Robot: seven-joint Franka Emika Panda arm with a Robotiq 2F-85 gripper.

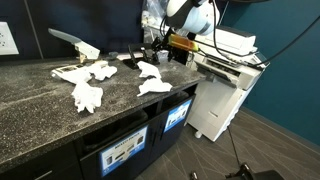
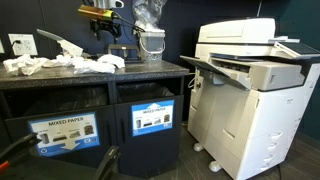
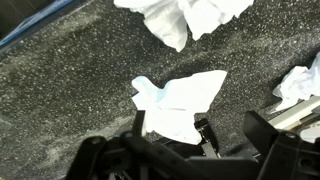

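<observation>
White crumpled papers lie scattered on the dark speckled counter [image 1: 40, 112]; one paper [image 1: 87, 96] sits nearest in exterior view 1 and another [image 1: 155, 86] lies close to the front edge. My gripper is open above the counter. In the wrist view a crumpled paper [image 3: 178, 104] shows between and beyond the fingertips, with no finger visibly touching it. Another paper [image 3: 182, 15] lies at the top of that view, a third [image 3: 300, 82] at the right. The dark gripper [image 2: 98, 18] hangs well above the countertop in exterior view 2.
Under the counter are bin openings with "mixed paper" signs [image 2: 152, 117]. A white bucket [image 2: 152, 41] with a clear bag stands at the back, near a white paper cutter [image 1: 75, 43]. A large printer [image 2: 250, 90] stands to the right.
</observation>
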